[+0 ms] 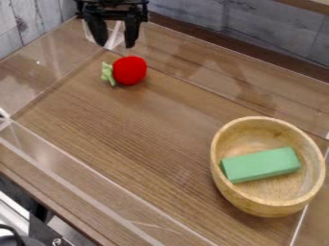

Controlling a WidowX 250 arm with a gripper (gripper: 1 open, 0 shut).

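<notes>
My dark gripper (110,29) is at the top left, above and behind a red round object (129,70) with a green tuft (108,72) at its left; I cannot tell whether its fingers are open or shut. Something pale and blurry (113,36) shows between or behind the fingers. At the lower right a wooden bowl (268,200) holds a green block (259,165).
The wooden table (141,144) is mostly clear in the middle. A pale wall edge (26,29) runs along the top left, and a raised wooden edge (295,10) along the top right.
</notes>
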